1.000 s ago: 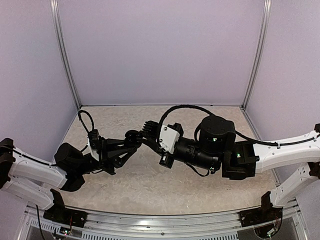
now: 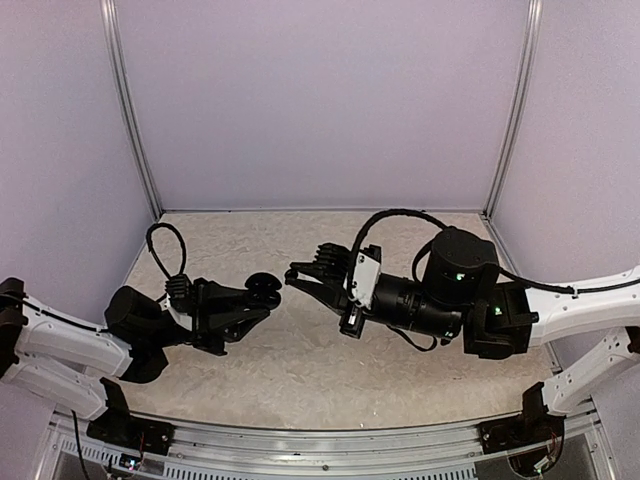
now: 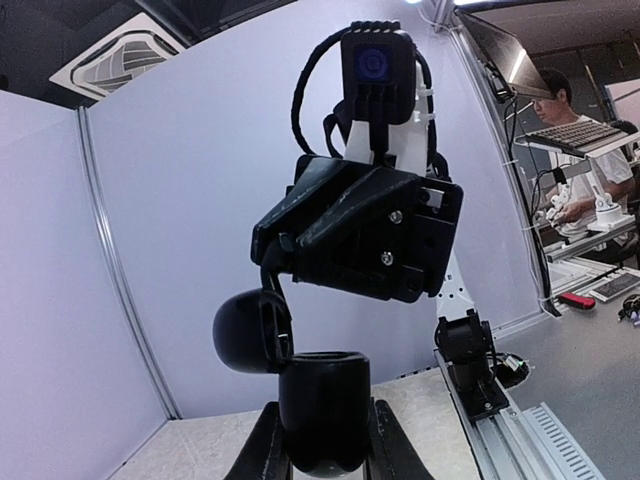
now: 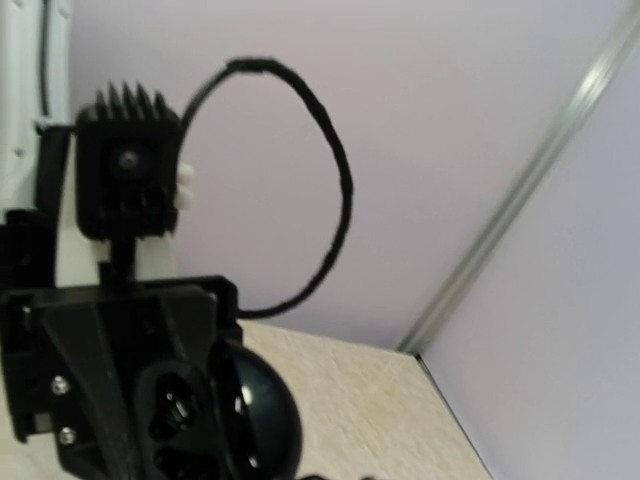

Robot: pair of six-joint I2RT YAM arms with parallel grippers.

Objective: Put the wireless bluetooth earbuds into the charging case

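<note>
The black charging case (image 2: 263,288) is held with its lid raised at the fingertips of my left gripper (image 2: 262,306), which is shut on it. In the left wrist view, the case's body (image 3: 325,405) stands between the fingers and the round lid (image 3: 246,332) hangs open to the left. Its inside, with dark wells (image 4: 174,405), faces the right wrist camera; how full they are is unclear. My right gripper (image 2: 293,276) is shut just right of the case, a gap between them. A small dark lump at its tips looks like an earbud, mostly hidden.
The pale table top (image 2: 330,380) is bare below and around both grippers. A black cable (image 2: 390,213) loops above the right gripper. Light walls (image 2: 320,110) close in the back and both sides.
My right gripper was right against the case; it has drawn back to the right, leaving a gap. The left gripper has shifted slightly, and the case now shows more openly.
</note>
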